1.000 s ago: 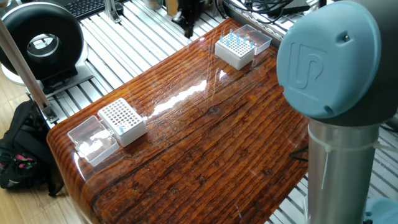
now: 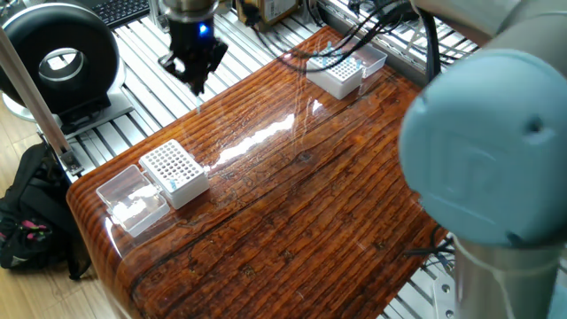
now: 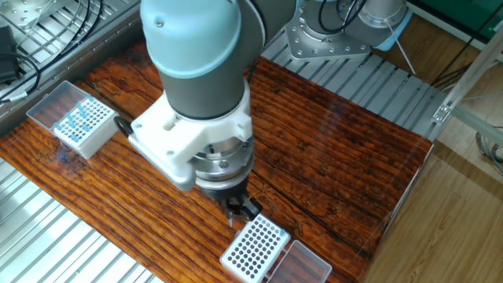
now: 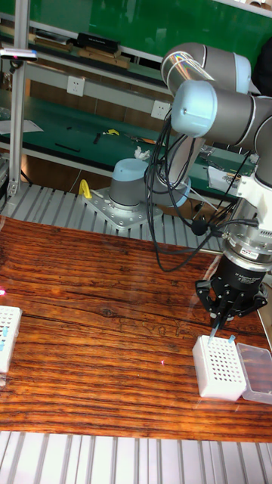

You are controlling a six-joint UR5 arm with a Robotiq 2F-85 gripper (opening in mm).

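My gripper (image 2: 197, 87) hangs in the air near the table's edge in exterior view 1. Its black fingers look shut on a thin pale-blue pipette tip (image 4: 214, 330), which points down; the grip itself is small and dark. A white rack (image 2: 175, 173) with rows of holes and an open clear lid stands close by, mostly empty, with one blue tip (image 3: 282, 233) standing near its corner. In exterior view 2 the gripper (image 3: 234, 215) appears near this rack's upper edge. At the table's other end, a second white rack (image 3: 93, 135) holds several blue tips (image 3: 71, 119).
Bare brown wooden table (image 2: 292, 195) lies between the two racks. The clear lids (image 2: 133, 200) are folded out flat beside them. Loose black cables (image 2: 376, 35) hang above the far rack in exterior view 1. A black ring-shaped device (image 2: 62, 62) stands off the table.
Across exterior view 1, my gripper has moved leftward and down, from near the tip-filled rack toward the mostly empty one. The arm's blue joint has shifted and turned. Both racks stay put.
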